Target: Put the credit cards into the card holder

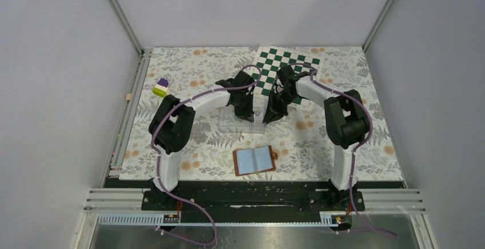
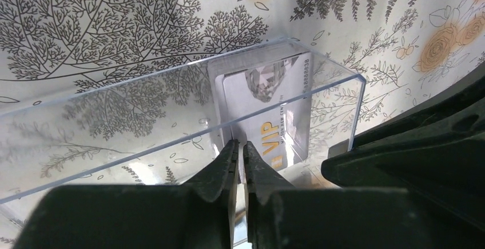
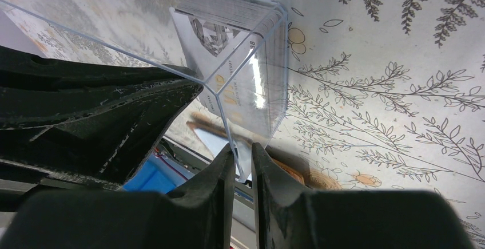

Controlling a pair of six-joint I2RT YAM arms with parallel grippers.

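Note:
A clear box lies on the patterned cloth, with whitish cards marked VIP inside its right end. My right gripper is shut on the box's clear wall. At the left edge of the cards stand the fingertips of my left gripper, close together with a narrow gap. White shows in that gap; whether a card is pinched there I cannot tell. Nearer the front of the table, the brown card holder lies spread open, pale blue pages up, clear of both grippers.
A green and white checkered board lies behind the right arm. Near the back left sits a small purple, white and yellow object. Cloth on both sides of the card holder is bare.

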